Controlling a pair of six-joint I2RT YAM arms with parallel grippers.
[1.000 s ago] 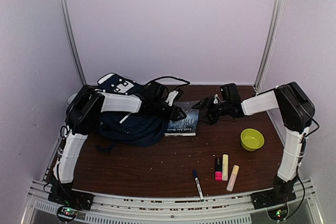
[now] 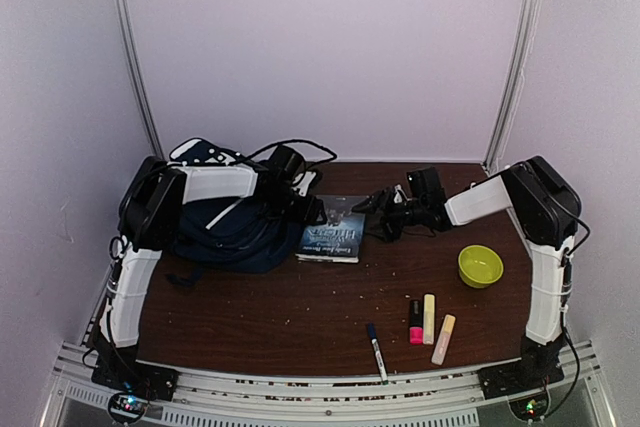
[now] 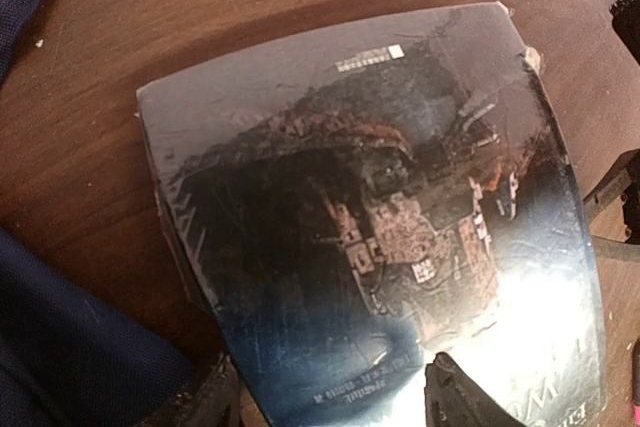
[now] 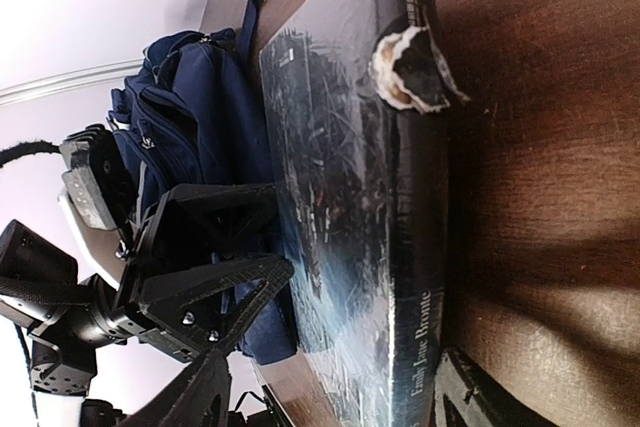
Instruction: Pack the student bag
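A dark blue book (image 2: 332, 232) with a glossy cover lies on the table against the right side of the navy student bag (image 2: 235, 232). My left gripper is open over the book's cover (image 3: 390, 217), with nothing gripped. At the book's right side is my right gripper, its fingers apart. The book's spine (image 4: 415, 267) comes between its fingers, close to the right one, while a gap shows on the cover side. The bag's opening is largely hidden by the left arm in the top view.
A yellow-green bowl (image 2: 480, 266) stands at the right. Near the front lie a black-and-pink highlighter (image 2: 416, 321), two pale yellow ones (image 2: 429, 319) and a blue-capped marker (image 2: 377, 351). The front left of the table is clear.
Over the last second, both arms, the book and the bag have shifted left. More of the book's cover shows in the top view now. The bowl and pens have stayed put.
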